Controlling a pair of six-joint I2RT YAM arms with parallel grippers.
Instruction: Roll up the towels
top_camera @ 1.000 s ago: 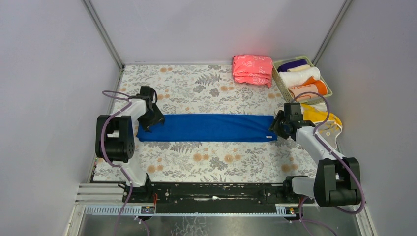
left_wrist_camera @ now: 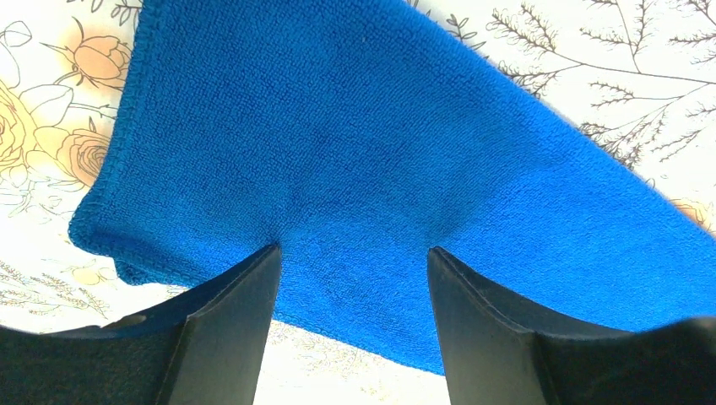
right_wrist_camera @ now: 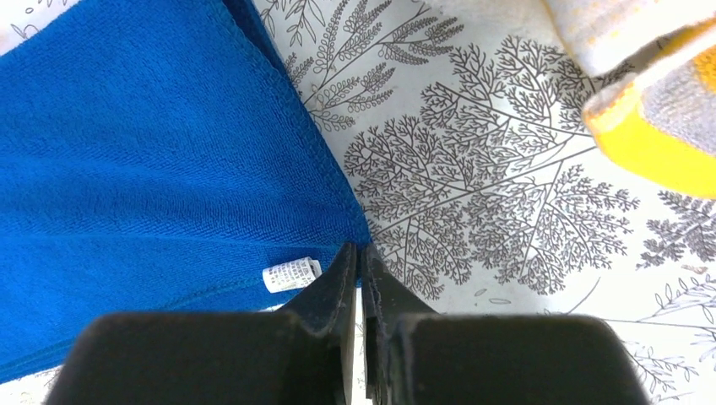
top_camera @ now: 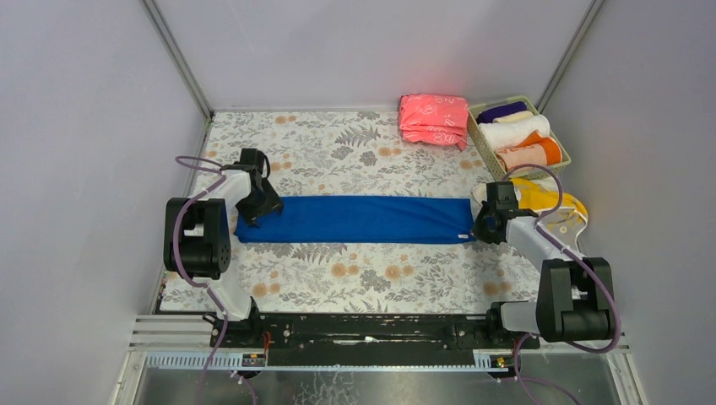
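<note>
A long blue towel [top_camera: 363, 219] lies flat across the floral table, also filling much of the left wrist view [left_wrist_camera: 355, 152]. My left gripper stands open above the towel's left end, with towel below its fingers. My right gripper is shut on the towel's right edge, at the corner beside a small white label [right_wrist_camera: 290, 274]. In the right wrist view the towel [right_wrist_camera: 152, 143] has slight creases toward that corner.
A green basket [top_camera: 476, 148] of rolled towels stands at back right, beside folded pink towels [top_camera: 432, 118]. Yellow and white cloths [top_camera: 549, 194] lie just right of the blue towel. The table behind and in front of the towel is mostly clear.
My right gripper has moved down to the blue towel's near right corner and is now shut on it. The left arm has not visibly moved.
</note>
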